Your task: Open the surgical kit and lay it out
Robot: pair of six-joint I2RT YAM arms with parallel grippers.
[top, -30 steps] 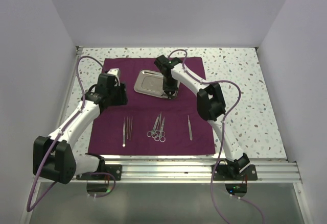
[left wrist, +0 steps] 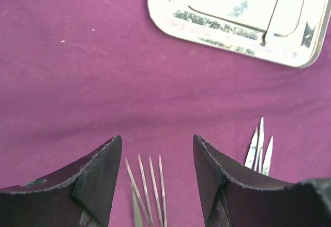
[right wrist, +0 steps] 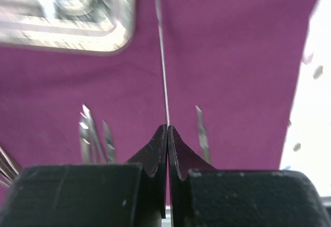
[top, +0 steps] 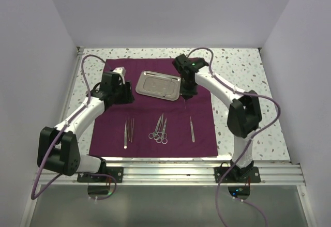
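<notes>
My right gripper is shut on a thin metal rod-like instrument (right wrist: pixel 164 74), which runs away from its fingertips over the purple cloth. In the top view this gripper (top: pixel 187 94) is just beside the tray's right end. The silver tray (top: pixel 155 85) lies at the cloth's upper middle; a slender instrument (left wrist: pixel 275 11) rests inside it. Left of the tray, my left gripper is open and empty above the cloth. Laid out lower down are a scalpel-like handle (top: pixel 125 136), several thin rods (top: pixel 131 129), several ring-handled scissors or clamps (top: pixel 160 131) and a slim blade-like tool (top: pixel 192 131).
The purple cloth (top: pixel 176 149) covers the middle of a speckled white table (top: pixel 243 66). Bare cloth separates the clamps from the slim tool at right. A metal rail (top: pixel 165 171) borders the front edge.
The right gripper has moved right from over the tray to beyond its right end, carrying the thin instrument. My left arm has shifted slightly to the right.
</notes>
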